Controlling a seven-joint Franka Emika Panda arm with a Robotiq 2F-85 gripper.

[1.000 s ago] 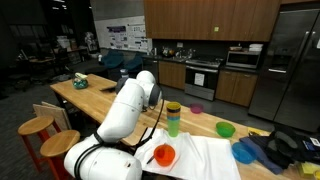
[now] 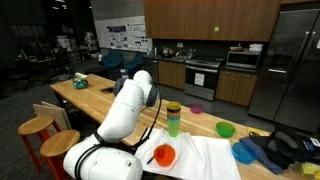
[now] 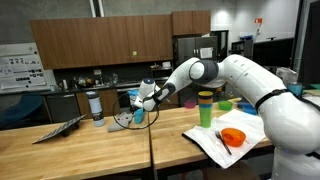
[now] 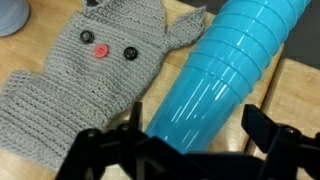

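A stack of nested blue cups (image 4: 222, 72) lies on the wooden table, running diagonally through the wrist view. My gripper is open above the near end of the stack, one black finger on either side of it. No grip on the cups shows, and contact with the fingers is hard to judge. Left of the stack lies a grey knitted piece (image 4: 75, 95) with two black buttons and a red one. In exterior view 2, the gripper (image 3: 134, 99) is low over the far part of the table, close to the blue cups (image 3: 140, 116). Exterior view 1 hides the fingers behind the arm.
A stack of green and yellow cups (image 2: 173, 120) stands by a white cloth (image 2: 205, 158) with an orange bowl (image 2: 164, 155) on it. Green (image 2: 225, 129) and blue bowls (image 2: 244, 152) sit farther right. A silver canister (image 3: 96, 107) stands left of the gripper.
The arm's pose differs slightly from that of about a second ago. The cups, bowls and cloth near the base have not visibly moved.
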